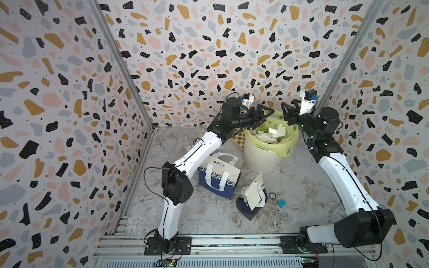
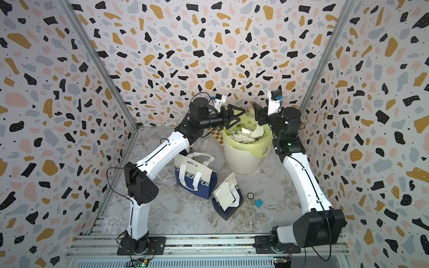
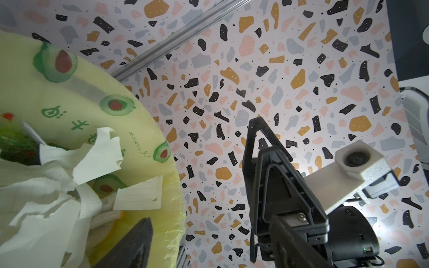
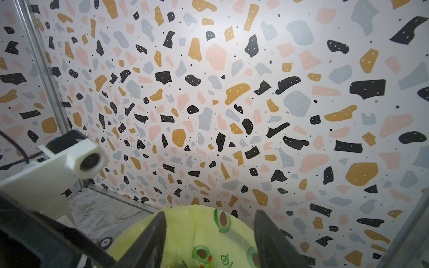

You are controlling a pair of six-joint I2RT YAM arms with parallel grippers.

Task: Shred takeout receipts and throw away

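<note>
A white ribbed bin (image 1: 261,158) with a yellow avocado-print liner (image 3: 111,116) holds torn white paper pieces (image 3: 49,223). My left gripper (image 1: 263,116) is open over the bin's left part, nothing between its fingers. My right gripper (image 1: 289,111) is open above the bin's right side, also empty. A small dark bag with white papers (image 2: 225,196) lies in front of the bin on the marble table.
A blue-and-cream tote (image 2: 194,181) stands left of the bin. A small round object (image 1: 272,195) and a blue piece (image 1: 281,203) lie at front right. The table's far left is clear. Walls enclose back and sides.
</note>
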